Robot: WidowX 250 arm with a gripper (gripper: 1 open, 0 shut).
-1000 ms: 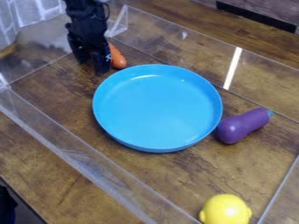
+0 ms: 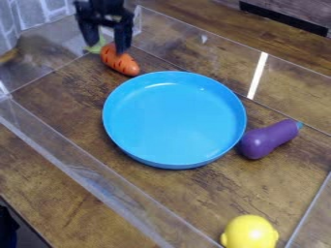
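Observation:
My dark gripper [image 2: 106, 29] hangs blurred at the upper left, raised above an orange carrot [image 2: 120, 61] that lies on the table with a green top near it. The state of the fingers is too blurred to tell. A blue plate [image 2: 173, 118] sits in the middle, to the lower right of the carrot.
A purple eggplant [image 2: 266, 139] lies right of the plate, and a yellow lemon [image 2: 250, 232] at the bottom right. Clear low walls border the wooden table [image 2: 91, 194]. Bare wood shows below the plate.
My gripper has risen up and away from beside the carrot, uncovering more of it and of the table at the upper left.

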